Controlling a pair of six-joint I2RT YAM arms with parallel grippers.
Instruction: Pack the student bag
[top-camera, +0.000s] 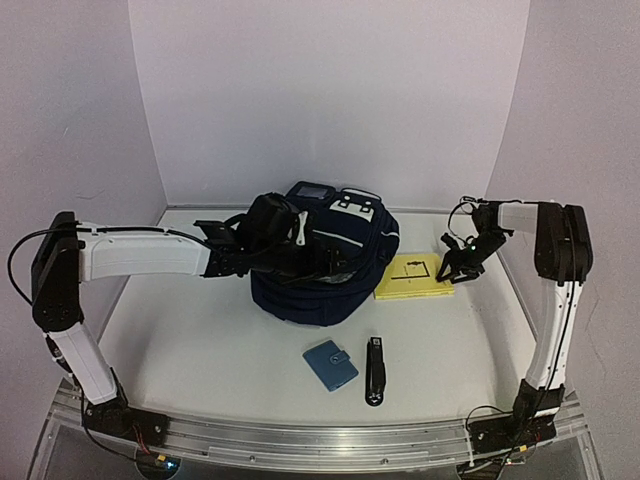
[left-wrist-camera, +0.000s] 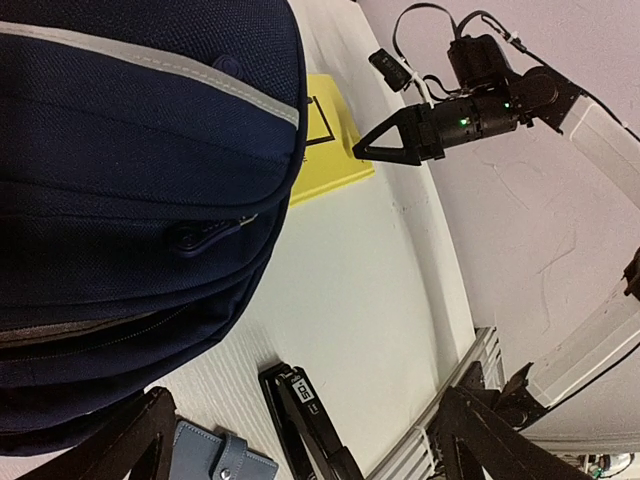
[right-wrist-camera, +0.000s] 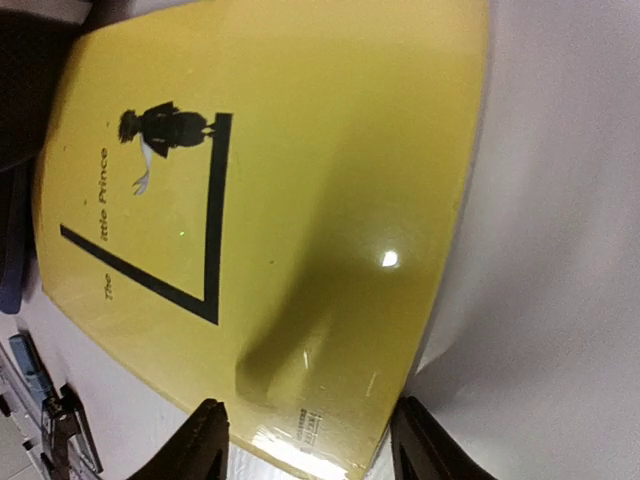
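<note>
A navy backpack lies at centre back. My left gripper is over its front opening; in the left wrist view its fingers are wide open with the bag below. A yellow "Little Prince" book lies right of the bag, in the right wrist view. My right gripper is at the book's near right edge, open, with that edge between its fingertips; contact is unclear. A blue card holder or notebook and a black stapler lie at the front.
Walls enclose the table's back and sides. Free table shows at the front left and right of the stapler. A metal rail runs along the front edge.
</note>
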